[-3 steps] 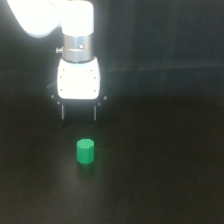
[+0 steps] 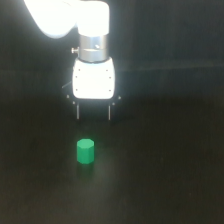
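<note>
A small green cylinder (image 2: 85, 151) stands upright on the dark table, left of the middle of the view. Behind it and higher in the picture is my gripper (image 2: 94, 112), white-bodied under a grey wrist. Its two thin fingers point down, wide apart, and only dark background shows between them. The cylinder is clear of both fingertips.
Dark, bare tabletop (image 2: 160, 165) extends around the cylinder, with no other objects visible on it. Behind the arm (image 2: 93, 48) there is a dark backdrop.
The gripper has shifted to the right in the picture, its fingers still apart. The green cylinder is in the same place.
</note>
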